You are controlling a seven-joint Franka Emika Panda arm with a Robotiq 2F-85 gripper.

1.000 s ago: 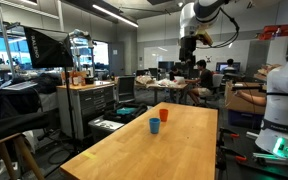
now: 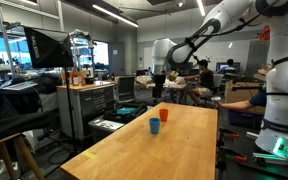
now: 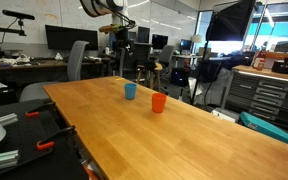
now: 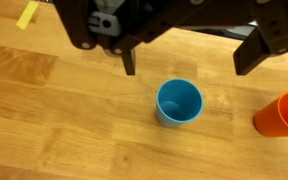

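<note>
A blue cup [image 2: 155, 126] and an orange-red cup [image 2: 164, 114] stand upright on the wooden table, a short gap between them. From the second exterior side, the blue cup [image 3: 131, 91] is left of the orange cup [image 3: 159, 102]. Above the table hangs my gripper [image 2: 158, 95], clear of both cups. In the wrist view its two dark fingers [image 4: 127, 58] are wide apart and hold nothing. The blue cup [image 4: 179, 102] appears just below the gap between them, its inside visible and empty. Over at the right edge, the orange cup [image 4: 282, 117] is partly cut off.
Much of the wooden table [image 3: 184, 145] is bare. A small yellow mark [image 4: 27, 14] shows in the wrist view's upper left corner. Beyond the table stand a tripod with a black panel [image 2: 50, 48] and a drawer cabinet [image 3: 274, 97].
Over the last second my gripper has come down and moved left in exterior view 1, closer above the cups. Both cups have stayed where they were.
</note>
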